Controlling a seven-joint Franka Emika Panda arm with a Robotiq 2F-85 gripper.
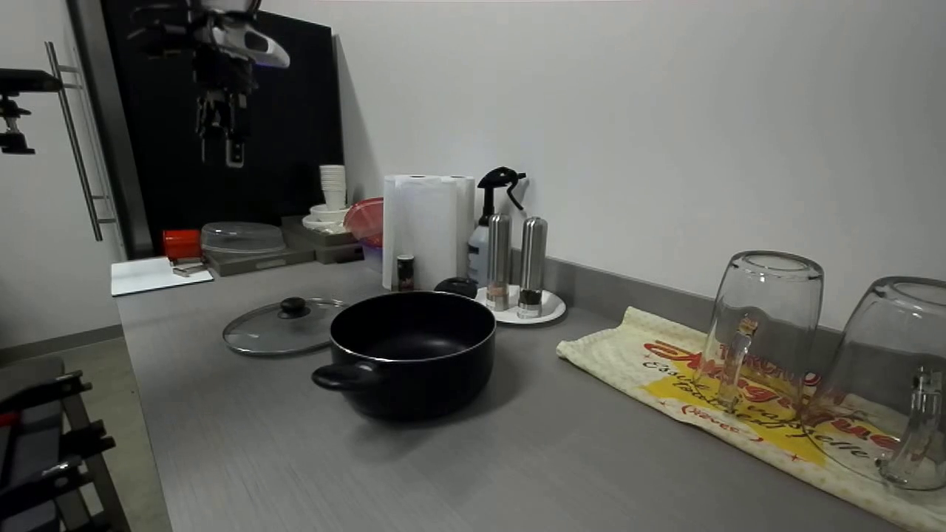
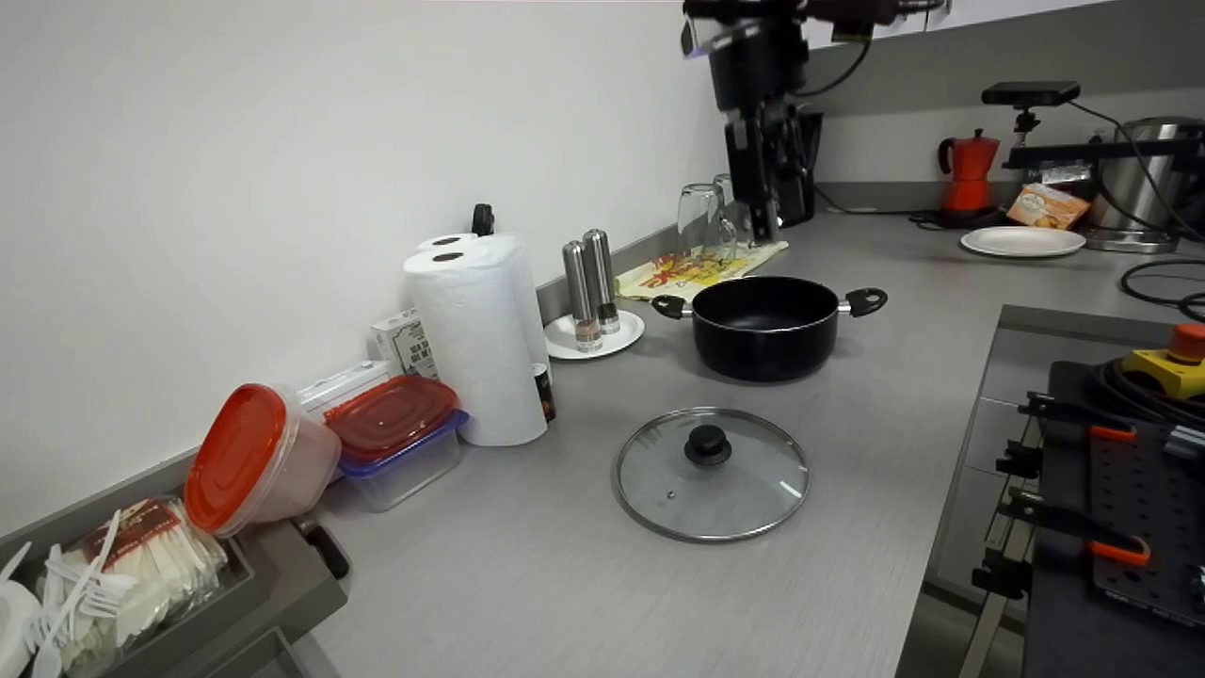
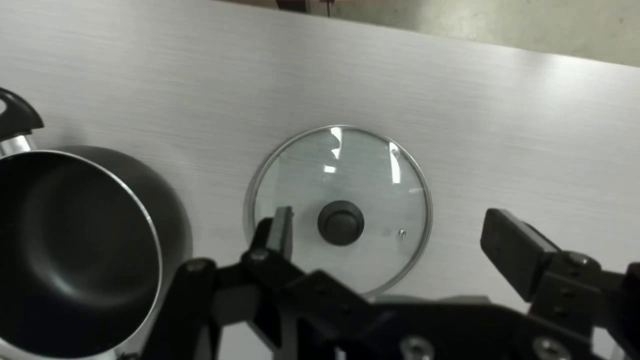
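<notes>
A round glass lid with a steel rim and a black knob lies flat on the counter, knob up. Beside it stands a black two-handled pot, uncovered; its inside looks empty. High above the counter hangs my gripper, with its fingers spread wide and nothing between them. From the wrist the lid's knob shows in the gap between the fingers, well below them. In the first exterior view the gripper appears above and behind the lid, clear of everything.
Pepper mills on a white plate and paper towel rolls stand along the wall. Glass mugs rest upside down on a printed cloth. Plastic containers sit at one end. The counter's front strip is bare.
</notes>
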